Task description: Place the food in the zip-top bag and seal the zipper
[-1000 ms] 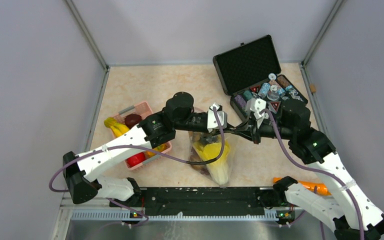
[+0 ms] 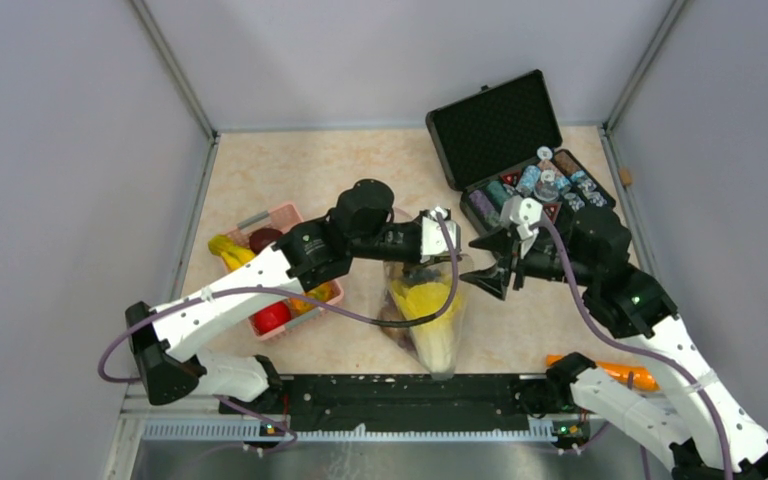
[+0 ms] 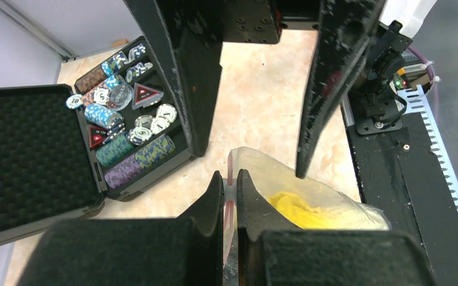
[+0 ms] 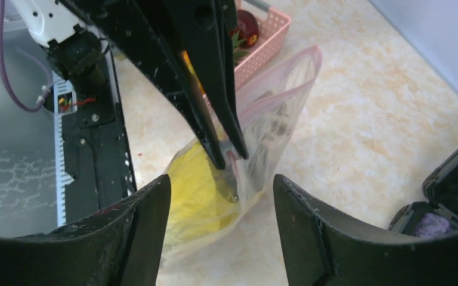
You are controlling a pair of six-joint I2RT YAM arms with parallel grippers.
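Note:
A clear zip bag (image 2: 430, 330) holding yellow and pale food stands upright at the table's front middle, its pink zipper edge visible in the right wrist view. My left gripper is shut on that pink zipper edge near the bag's top; its tips pinch it in the right wrist view too (image 4: 229, 156). My right gripper (image 2: 490, 265) stands open just right of the bag, its two fingers apart with nothing between them, above and beside the zipper in the left wrist view.
A pink basket (image 2: 330, 300) of fruit and vegetables sits at left. An open black case (image 2: 490, 125) of chips lies at back right. An orange object (image 2: 640, 376) lies at the front right edge. The back middle of the table is clear.
My right gripper has opened and backed slightly rightward from where it met the left gripper at the bag's top. The left gripper has shifted slightly right since a second ago.

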